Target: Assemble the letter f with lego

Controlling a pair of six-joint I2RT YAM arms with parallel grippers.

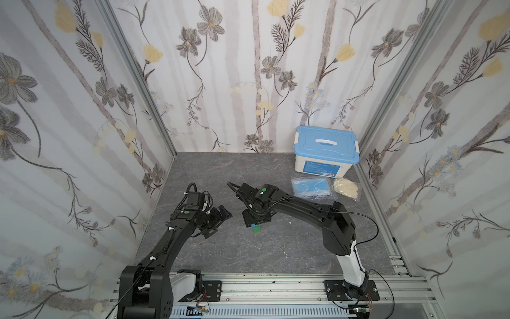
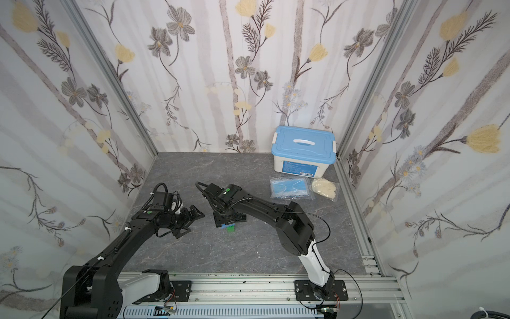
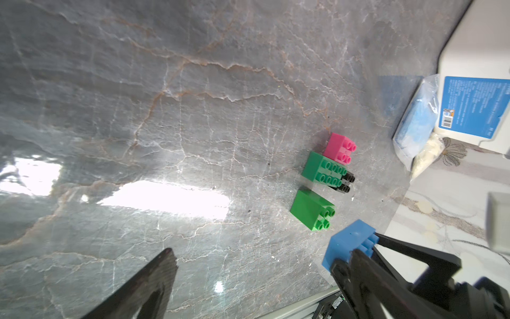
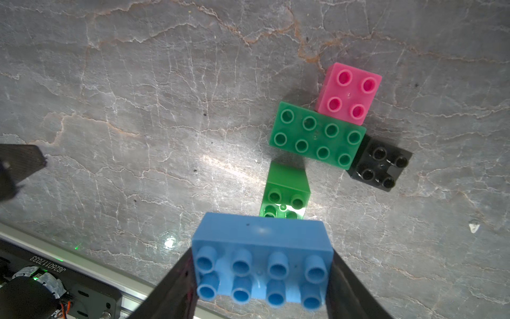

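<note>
The long blue brick (image 4: pixel 260 227) is lifted off the table, gripped at its two ends by my right gripper. Below and beyond it on the table is a small green brick (image 4: pixel 288 180). A longer dark green brick (image 4: pixel 317 134) lies a short way off, touching or nearly touching a pink brick (image 4: pixel 349 94) and a black brick (image 4: pixel 379 163). In the left wrist view the blue brick (image 3: pixel 349 240) appears to the right of the small green brick (image 3: pixel 312 208). My left gripper stands open over bare table, left of the bricks.
A lidded blue-and-white box (image 1: pixel 326 151) stands at the back right, with a bagged blue item (image 1: pixel 311 187) and a bagged cream item (image 1: pixel 346 188) before it. Bare table lies in front of the bricks. Both arms' ends are fairly close together.
</note>
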